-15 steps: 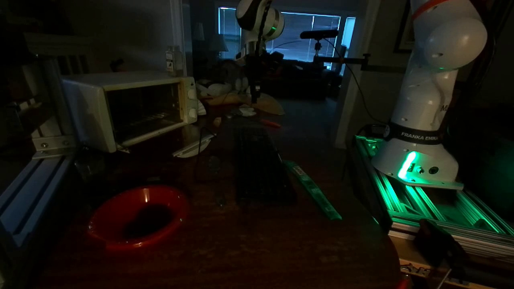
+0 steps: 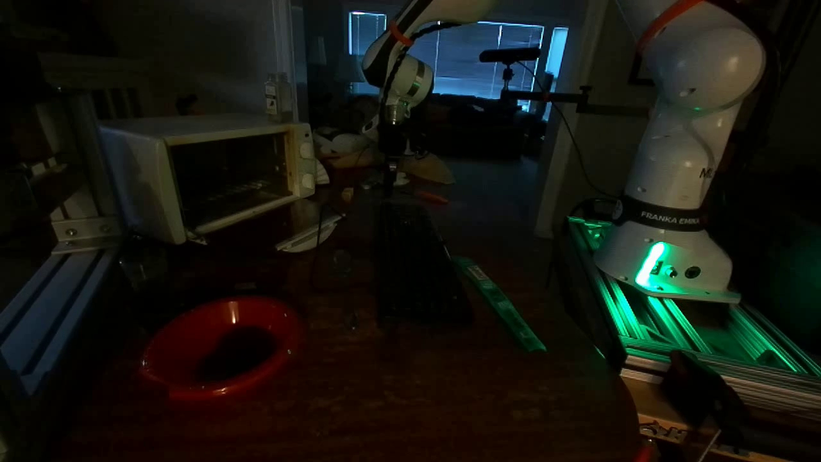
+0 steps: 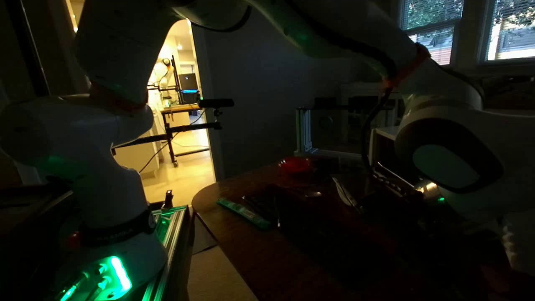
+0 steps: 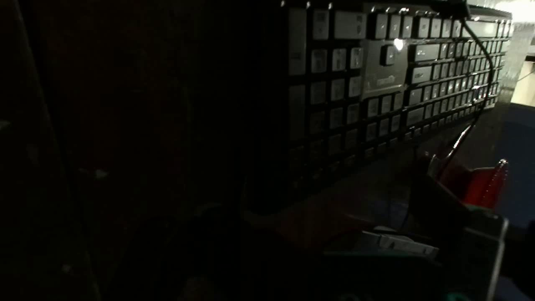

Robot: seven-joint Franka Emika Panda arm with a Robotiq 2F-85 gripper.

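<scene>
My gripper (image 2: pixel 390 178) points down at the far end of the dark table, just beyond the black keyboard (image 2: pixel 415 262) in exterior view 1. It is open; deep shadow hides the detail of its fingers, and I make out nothing held. In the wrist view the keyboard (image 4: pixel 386 75) fills the upper right, with a thin cable crossing it. A white cloth-like thing (image 2: pixel 401 179) lies close behind the gripper, partly covered by it. Right of the keyboard rests a long green packet (image 2: pixel 501 304). The red bowl (image 2: pixel 173 346) stands at the near left.
A white toaster oven (image 2: pixel 142 181) occupies the table's left side, with a pale flat piece (image 2: pixel 312 235) in front of it. Beyond the keyboard lies a small orange object (image 2: pixel 433 197). Bare tabletop (image 2: pixel 400 393) extends across the near side. The wrist view is mostly dark.
My arm has come lower and the gripper has moved down and slightly left in exterior view 1, now covering part of the white cloth-like thing. The tabletop objects appear unmoved.
</scene>
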